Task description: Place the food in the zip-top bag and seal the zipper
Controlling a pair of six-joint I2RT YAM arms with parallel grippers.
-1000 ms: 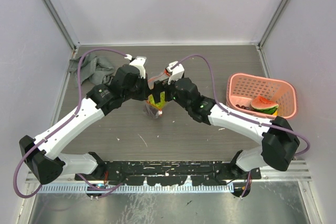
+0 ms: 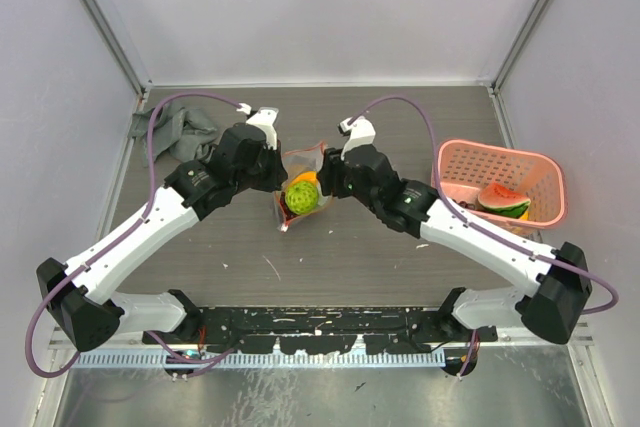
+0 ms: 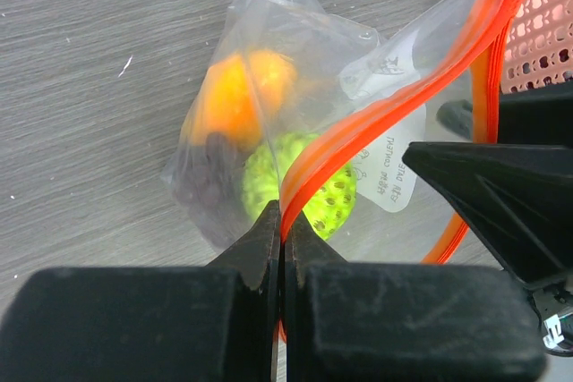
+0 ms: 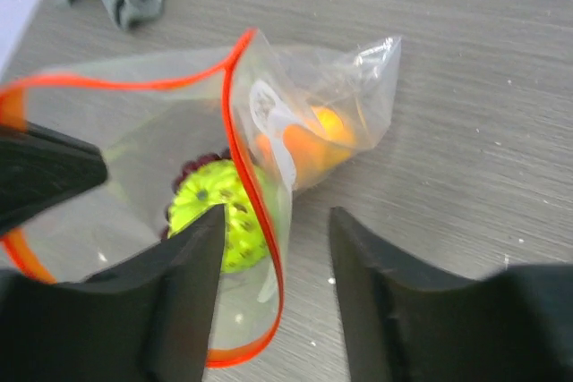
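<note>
The clear zip top bag (image 2: 303,161) with its orange zipper rim lies between my two arms, its mouth spread apart. Inside it are a green bumpy fruit (image 3: 313,181), an orange fruit (image 3: 246,96) and dark red grapes (image 3: 208,172). My left gripper is shut on the bag's orange rim, which runs between its fingers. At the other side of the mouth, my right gripper stands part open. One edge of the orange rim (image 4: 260,207) passes between its fingers, apparently ungripped. In the top view both gripper tips are partly hidden by the arms.
A pink basket (image 2: 548,182) at the right holds a watermelon slice (image 2: 502,197) and other items. A grey cloth (image 2: 180,133) lies at the back left. The table in front of the bag is clear.
My right gripper moved from over the bag to the bag's right edge. More of the food shows. The left arm stayed still.
</note>
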